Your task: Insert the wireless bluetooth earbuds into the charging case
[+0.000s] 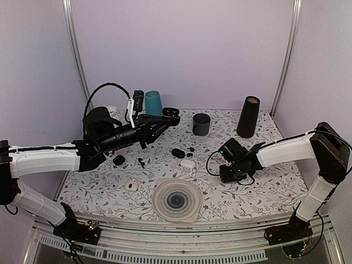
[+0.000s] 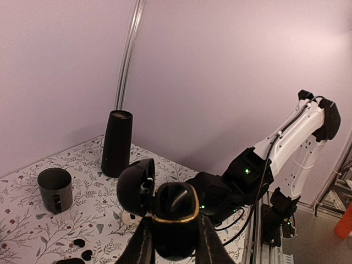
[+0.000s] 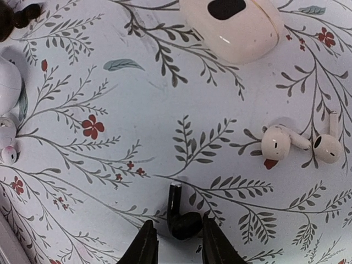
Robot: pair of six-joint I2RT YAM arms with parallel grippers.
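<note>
My left gripper [image 1: 164, 121] is shut on a black charging case [image 1: 171, 114], held up above the table. In the left wrist view the case's lid [image 2: 135, 188] stands open beside its gold-rimmed body [image 2: 176, 234]; its inside cannot be made out. Low over the table at the right, my right gripper is part open. A black earbud [image 3: 175, 201] lies on the tablecloth with its round head between or just past the fingertips and its stem pointing away. Whether the fingers touch it cannot be told. The top view hides this earbud under the right arm.
A white case [image 3: 242, 33] and two white earbuds [image 3: 275, 143] lie near the right gripper. Mid-table are a closed black case [image 1: 178, 153], another white case [image 1: 188, 164] and small earbuds. A round plate [image 1: 165, 204] sits in front; a mug [image 1: 201, 125] and dark vase [image 1: 248, 117] stand behind.
</note>
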